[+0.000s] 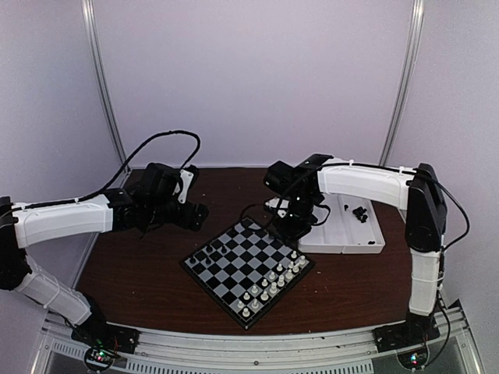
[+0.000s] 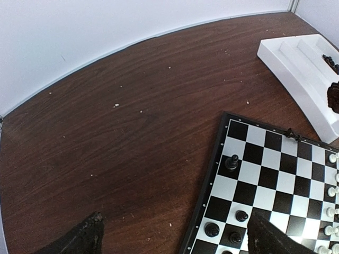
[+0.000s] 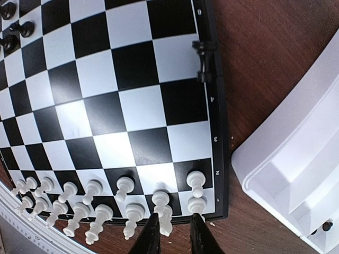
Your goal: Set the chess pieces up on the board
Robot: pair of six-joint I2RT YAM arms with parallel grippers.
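Note:
The chessboard (image 1: 234,284) carries rows of white pieces (image 3: 125,185) along one side and several black pieces (image 2: 211,229) on the other. One black piece (image 2: 232,163) stands apart on a far-corner area, and another (image 3: 204,61) is at the board's edge near the tray. My right gripper is above the board's right part beside the tray; its fingers are close together with a small gap, and nothing dark shows held between them. My left gripper hangs open, left of and above the board, with nothing in it.
The white tray (image 1: 339,234) at the right holds several loose black pieces (image 1: 359,214). The brown table (image 2: 116,159) is clear left of the board and in front of it.

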